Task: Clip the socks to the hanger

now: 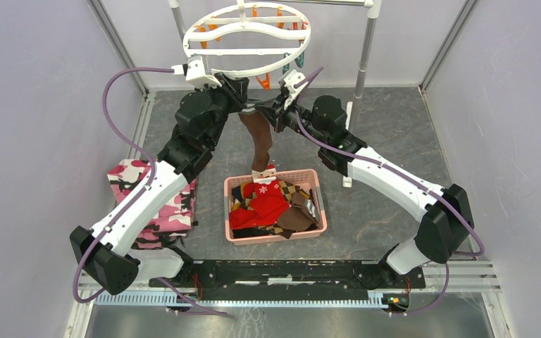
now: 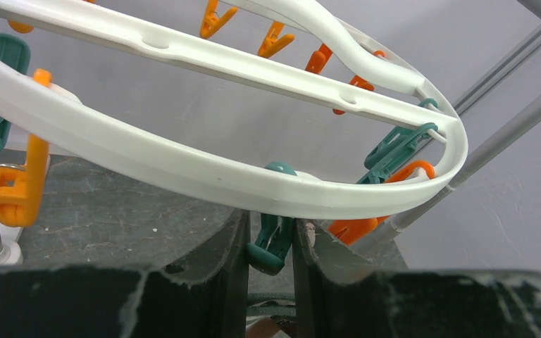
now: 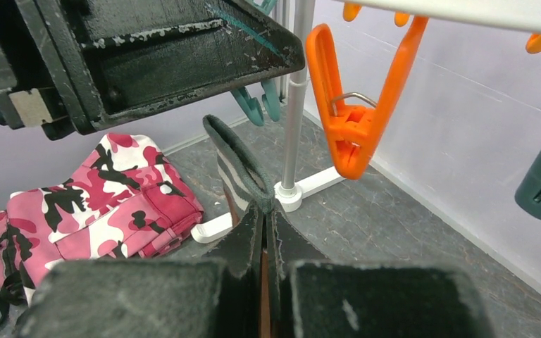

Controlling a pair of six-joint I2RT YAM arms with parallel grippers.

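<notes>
The white round hanger (image 1: pixel 246 49) carries orange and teal clips. My left gripper is shut on a teal clip (image 2: pixel 273 243) at the hanger's front rim. My right gripper is shut on the striped cuff (image 3: pixel 243 169) of a brown sock (image 1: pixel 257 141), which hangs down above the basket. The cuff is held up just below the left gripper, close to an orange clip (image 3: pixel 352 127).
A pink basket (image 1: pixel 308 235) of socks sits below at the centre. A pink camouflage bag (image 1: pixel 162 211) lies at the left. Metal poles (image 1: pixel 365 56) stand at the back; the floor at right is clear.
</notes>
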